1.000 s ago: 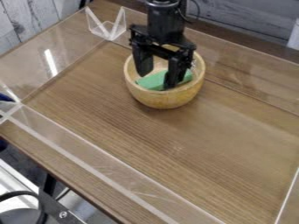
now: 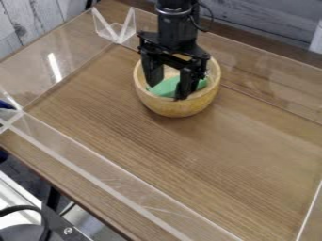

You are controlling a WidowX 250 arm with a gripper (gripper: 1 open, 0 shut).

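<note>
A round tan bowl (image 2: 176, 105) sits on the wooden table in the upper middle. A green object (image 2: 165, 88) lies inside it, partly hidden. The black gripper (image 2: 169, 81) reaches down from the top into the bowl over the green object, its fingers standing apart. Whether either finger touches the green object is not clear.
The wooden table (image 2: 189, 179) is clear in front and to the right. Clear plastic pieces stand at the upper left and along the left edge. Dark cables (image 2: 44, 223) lie off the table at the bottom left.
The gripper has shifted slightly to the left over the bowl. The bowl and green object look nearly unchanged.
</note>
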